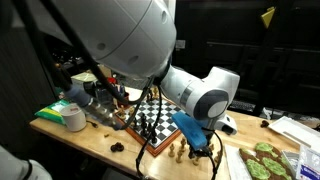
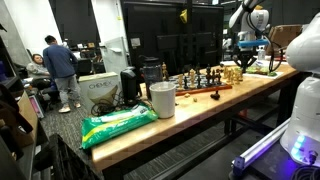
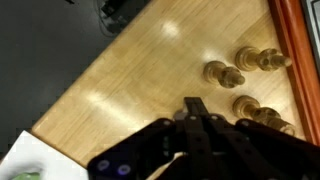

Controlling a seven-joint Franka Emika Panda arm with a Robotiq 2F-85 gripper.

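In the wrist view my gripper is shut, and nothing shows between its fingers. It points down at the wooden table, just beside the loose chess pieces. One gold-brown chess pawn lies close ahead of the fingertips. Farther right are a second piece and a third piece, both near the board's edge. The chessboard lies in the middle of the table in exterior view 1, partly hidden by the arm. In exterior view 2, several light pieces stand at the far part of the table.
A tray with green-topped items sits right of the gripper. White mug and green bag occupy the other end. Small black items lie near the front edge. Bare wood extends left of the pieces.
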